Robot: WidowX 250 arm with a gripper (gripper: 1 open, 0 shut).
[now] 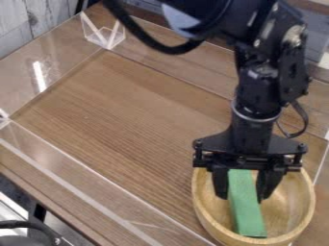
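Note:
The black gripper (248, 169) hangs low over the wooden bowl (210, 217) at the bottom right, open, its fingers around the upper part of a green block (245, 217) that lies in the bowl. Whether the fingertips touch the block is hard to tell. The arm hides the bowl's back rim and much of the right side of the table.
The wooden table (115, 125) is clear through the middle and left. A clear plastic holder (106, 27) stands at the back left corner. Dark cables lie beyond the table's lower left edge.

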